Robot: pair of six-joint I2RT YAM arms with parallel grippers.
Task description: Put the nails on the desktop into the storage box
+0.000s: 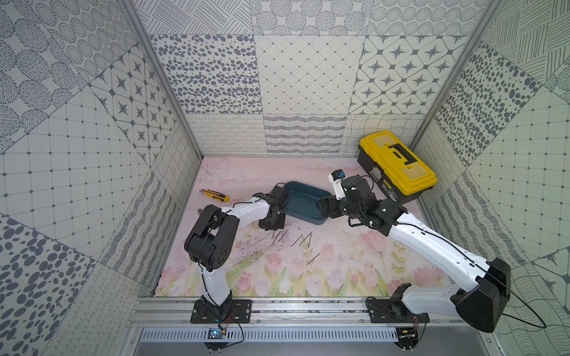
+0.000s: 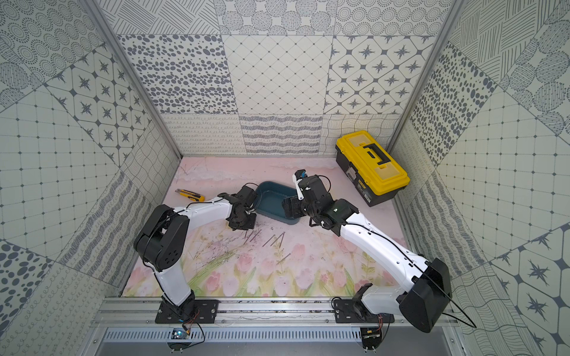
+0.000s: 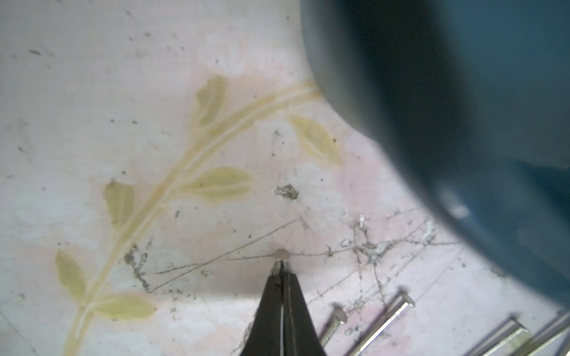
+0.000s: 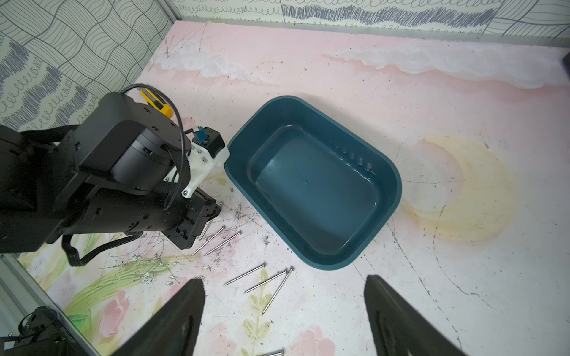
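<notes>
In the left wrist view my left gripper is shut on a nail (image 3: pixel 281 255), whose round head pokes out just past the fingertips; its shank is hidden between them. Close by on the right lie other nails (image 3: pixel 383 322), one partly covered by a finger. The right wrist view shows several loose nails (image 4: pixel 278 290) on the desktop near the blue storage box (image 4: pixel 389 172), which looks empty. My right gripper stands open above the desk, nothing between its fingers, in front of the box.
A yellow cutter knife (image 1: pixel 215 195) lies at the left rear. The yellow and black toolbox (image 1: pixel 397 163) occupies the back right corner. Beside my left gripper, the box's near wall is close. Desk space right of the box is clear.
</notes>
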